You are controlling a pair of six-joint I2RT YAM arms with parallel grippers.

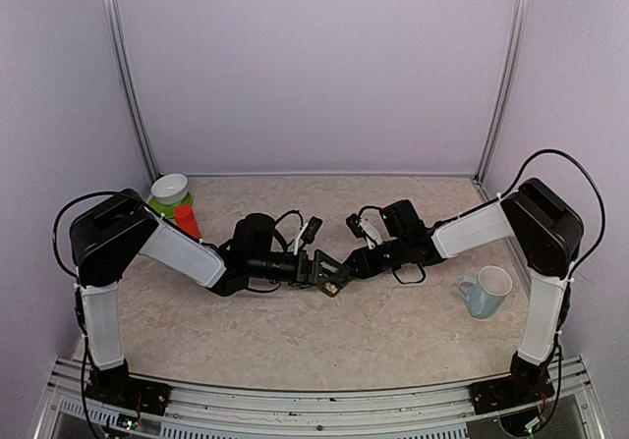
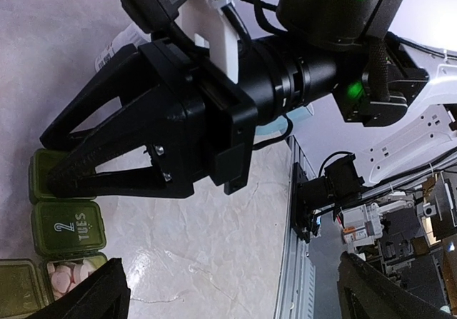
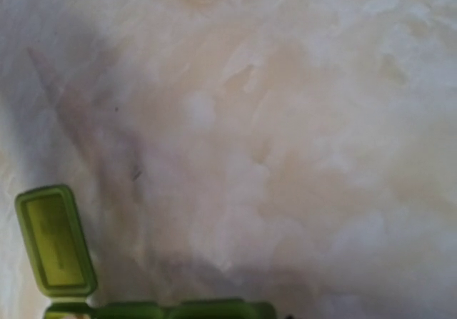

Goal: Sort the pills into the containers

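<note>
The green pill organizer (image 2: 69,228) lies on the table in front of me, and one closed lid reads "2 TUES". In the left wrist view its end compartment stands open with pale pills (image 2: 63,279) inside, the raised lid (image 2: 16,288) folded out to the side. My right gripper (image 1: 354,265) is shut on the organizer's far end. My left gripper (image 1: 330,270) stands open over the organizer's open end, nothing between its fingers. From above, the left gripper covers part of the organizer. The open lid (image 3: 56,240) also shows in the right wrist view.
A light blue mug (image 1: 485,293) stands at the right. At the back left are a white bowl (image 1: 170,187) on something green and a red cup (image 1: 186,221). The front and the back middle of the table are clear.
</note>
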